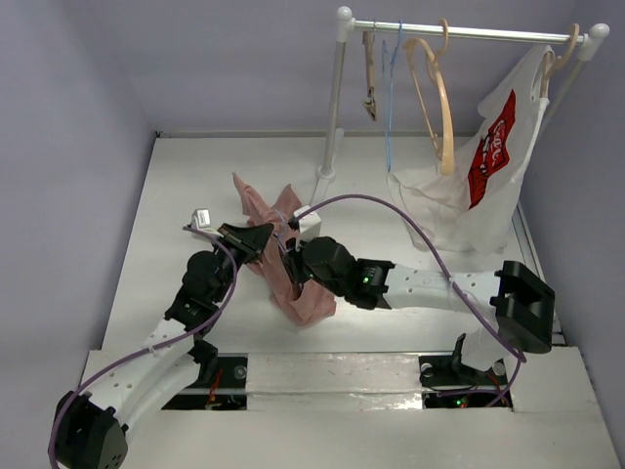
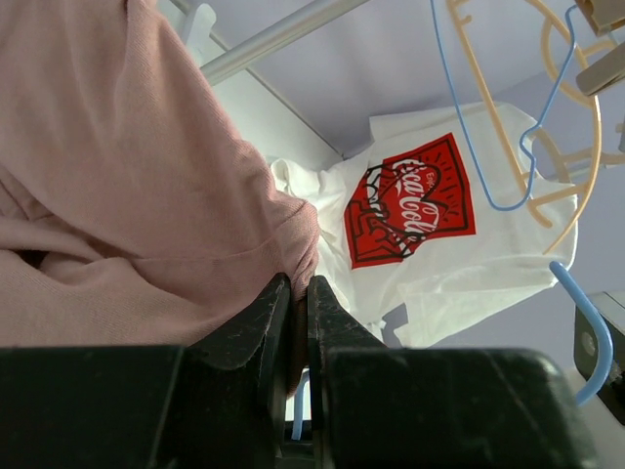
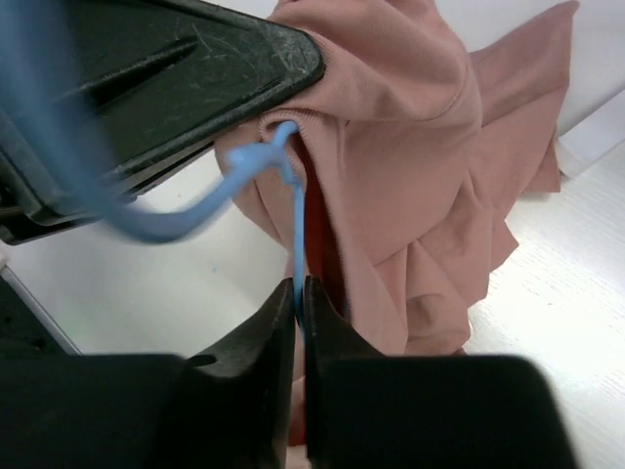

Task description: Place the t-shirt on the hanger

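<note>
A dusty-pink t-shirt [image 1: 311,305] hangs bunched beneath the two grippers. My left gripper is shut on a fold of the pink fabric [image 2: 127,176]. In the right wrist view, a blue hanger [image 3: 299,230] passes close by the left gripper's fingertips [image 3: 311,61], its blurred upper part near the camera and one slim arm running down at the shirt's opening. My right gripper has its fingers nearly together around that blue arm, right beside the cloth. Much of the hanger is hidden by shirt and grippers.
A white rail [image 1: 469,32] at the back bears another blue hanger [image 1: 389,107], beige hangers [image 1: 446,117] and a white shirt with a red print [image 1: 493,156]. The rack's left post [image 1: 333,107] stands just behind the pink shirt. Bare table lies to the left.
</note>
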